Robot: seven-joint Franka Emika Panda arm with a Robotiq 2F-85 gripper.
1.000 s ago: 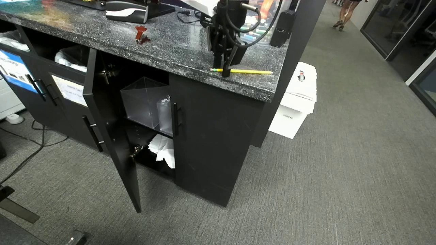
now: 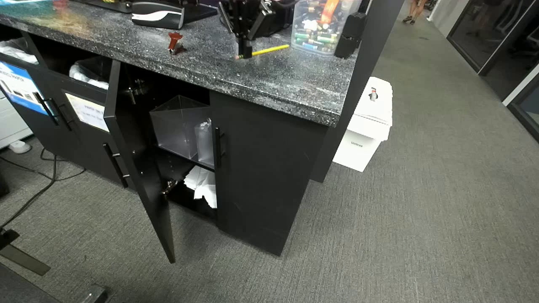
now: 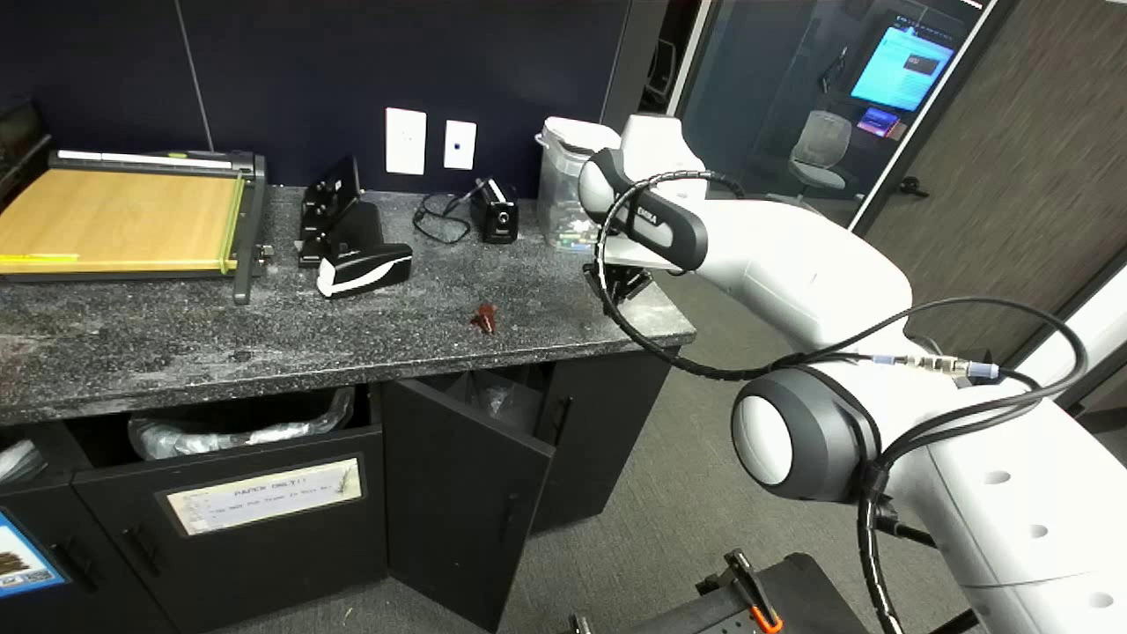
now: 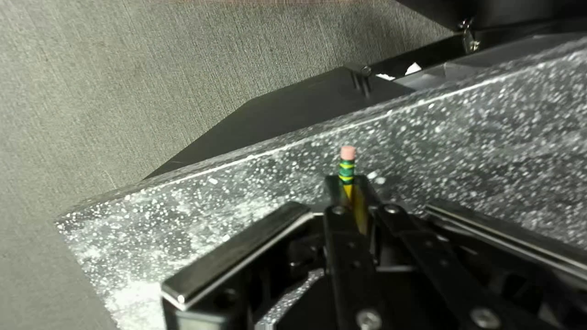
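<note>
A yellow pencil (image 2: pixel 271 50) is held between the fingertips of my gripper (image 2: pixel 244 49), close to its eraser end. In the wrist view, the pink eraser and green band of the pencil (image 4: pixel 347 162) poke out past the fingers of my gripper, which is shut on it. The rest of its length is mostly hidden there by the fingers. It appears to be above the dark speckled counter (image 2: pixel 283 81), though the exact height is hard to judge. In exterior view 2 the gripper (image 3: pixel 623 291) is partly behind the arm's cable, with the pencil not discernible.
A clear bin of batteries (image 2: pixel 316 30) stands at the counter's right end. A red-brown staple remover (image 3: pixel 486 318) and a stapler (image 3: pixel 364 269) lie to the left. Below, a cabinet door (image 2: pixel 141 187) hangs open. The counter's front stretch is clear.
My gripper, with the pencil in it, has moved away from the counter's front edge towards the back and slightly left. A person in the far background has moved too.
</note>
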